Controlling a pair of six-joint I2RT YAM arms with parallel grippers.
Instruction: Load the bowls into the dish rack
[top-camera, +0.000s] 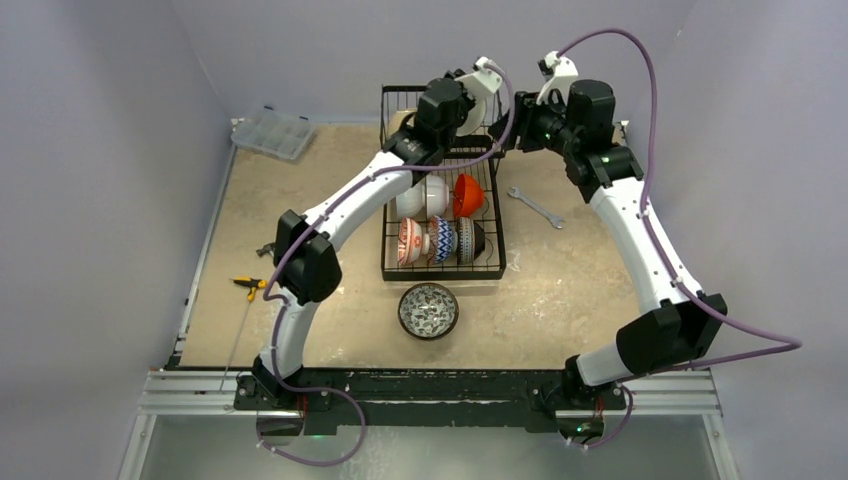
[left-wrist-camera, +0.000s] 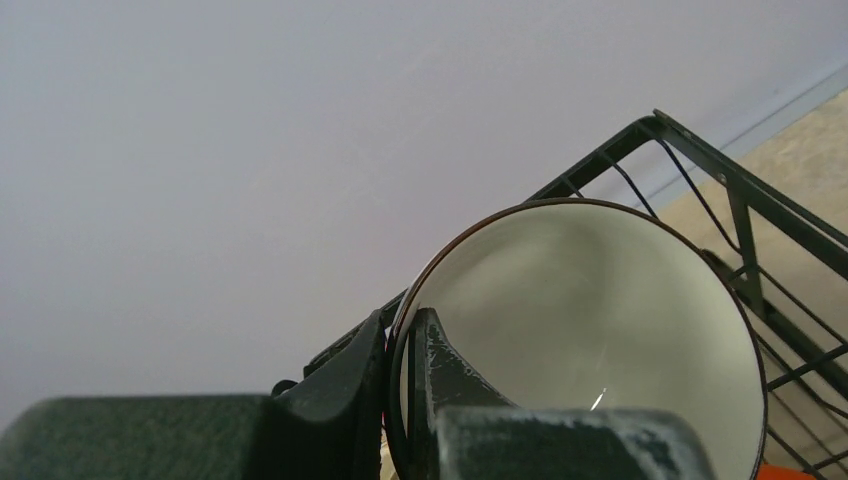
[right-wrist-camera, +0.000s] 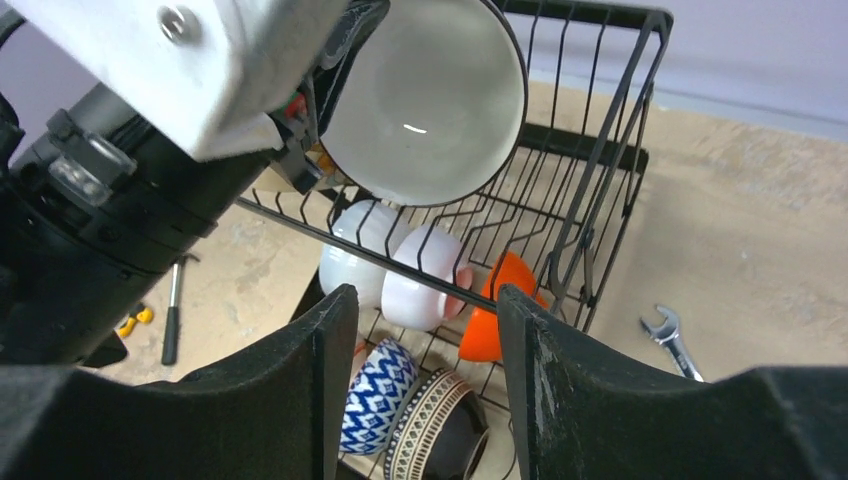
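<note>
A white bowl with a dark rim (left-wrist-camera: 590, 320) is pinched at its edge, my left gripper shut on it. It is tilted over the upper tier of the black dish rack (top-camera: 443, 274); whether it touches the rack, I cannot tell. My right gripper is partly open, its fingers apart and empty, at the rack's upper right. On the lower tier lie two white bowls (top-camera: 436, 196), an orange bowl (top-camera: 468, 195) and, in front, several patterned bowls (top-camera: 442, 240). A black-and-white patterned bowl (top-camera: 428, 311) stands on the table before the rack.
To the rack's right lies a wrench (top-camera: 536, 207). Yellow-handled pliers (top-camera: 249, 284) rest at the left, and a clear organizer box (top-camera: 273, 134) sits at the back left. Both arms are close together over the rack's back. Open table surrounds the patterned bowl.
</note>
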